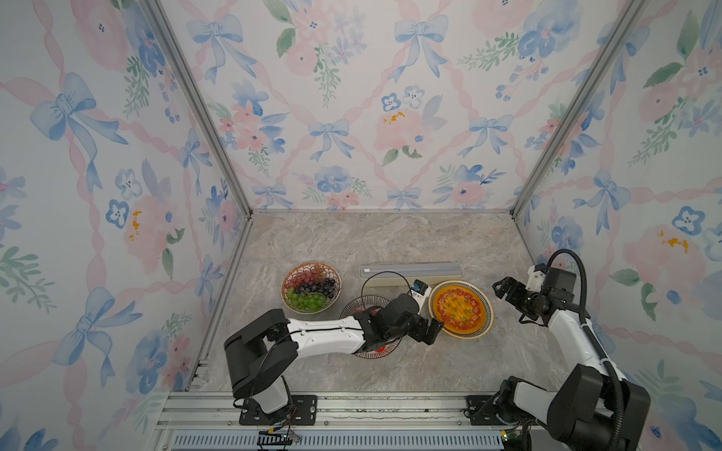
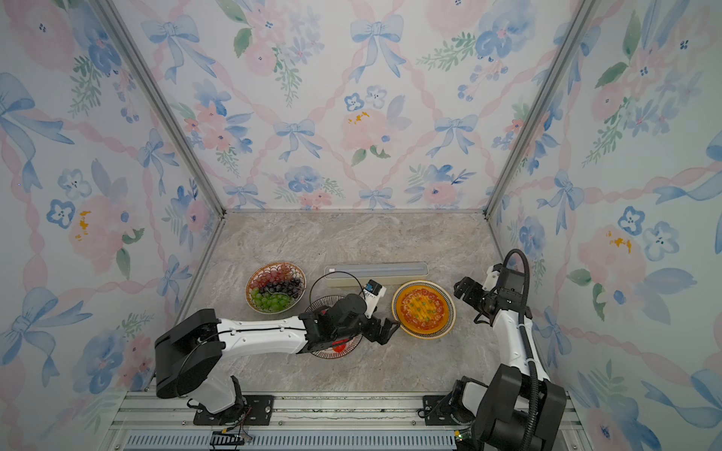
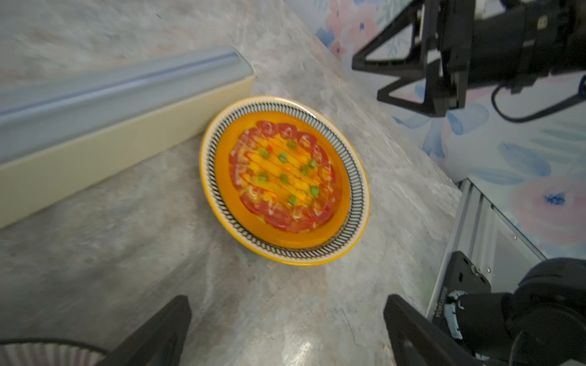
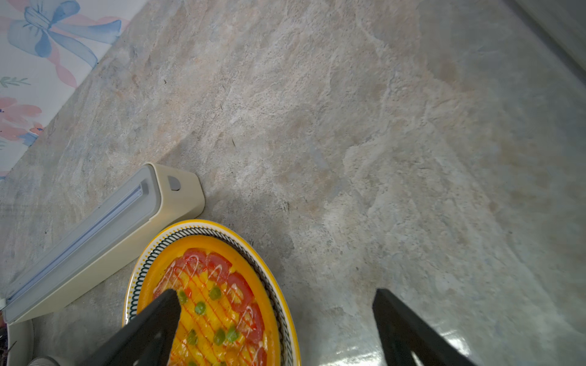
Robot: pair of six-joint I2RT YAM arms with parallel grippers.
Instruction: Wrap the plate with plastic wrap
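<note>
The pizza plate [image 1: 460, 309] has a yellow rim and lies flat on the table, its food uncovered. Right behind it, to its left, rests the long cream plastic wrap box [image 4: 160, 198] with a grey translucent lid. My left gripper [image 1: 431, 330] hovers open just left of that plate, nothing between its fingers. On the plate's right side my right gripper [image 2: 460, 291] is also open and empty; its blurred fingers [image 4: 399, 332] frame the plate's edge and bare table. Beneath the left arm a plate of tomatoes [image 1: 373, 351] is partly hidden.
A patterned bowl of red, black and green grapes [image 1: 310, 288] stands at the left. Behind the wrap box the table [image 1: 391, 234] is bare back to the wall. Floral walls close in the sides.
</note>
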